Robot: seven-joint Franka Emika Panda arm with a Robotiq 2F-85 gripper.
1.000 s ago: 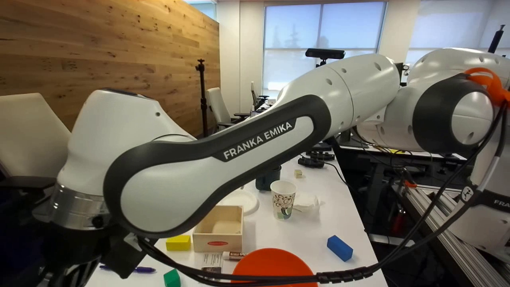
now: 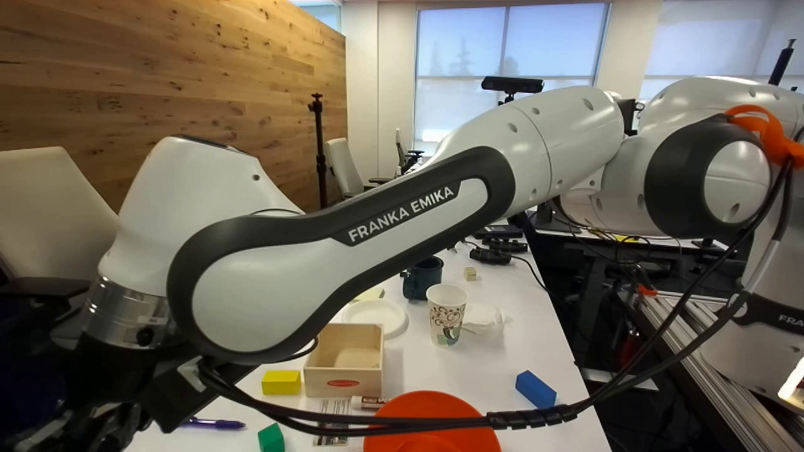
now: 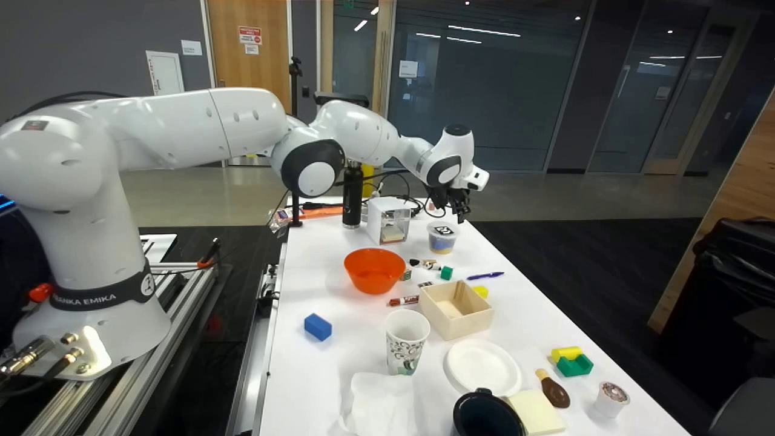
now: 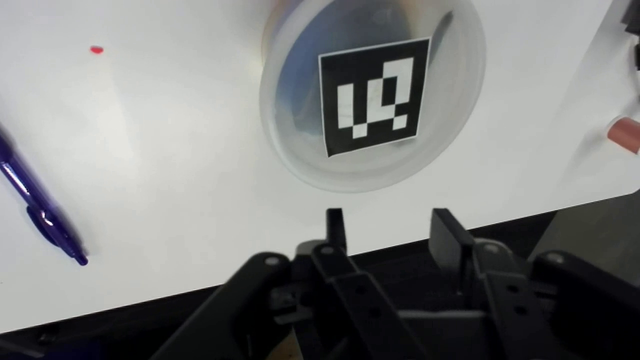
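My gripper is part open, and only bare table and the dark table edge show between its fingertips. In the wrist view a round clear-lidded tub (image 4: 372, 168) with a black-and-white square marker (image 4: 375, 99) on its lid sits just beyond the fingers, apart from them. Exterior view 2 has the gripper (image 3: 462, 217) raised near the far right table edge, beside and above the same tub (image 3: 441, 240). A purple pen (image 4: 45, 219) lies at the left of the wrist view. Exterior view 1 leaves the fingers unclear at the lower left.
An orange bowl (image 3: 374, 272), a wooden box (image 3: 465, 327), a paper cup (image 3: 404, 349) and a white plate (image 3: 483, 367) stand on the table. A clear-fronted box (image 3: 378, 218) stands left of the tub. Clear table surrounds the blue block (image 3: 317, 327).
The arm's wrist has risen slightly and shifted a little to the right in exterior view 1. The objects on the table look unmoved.
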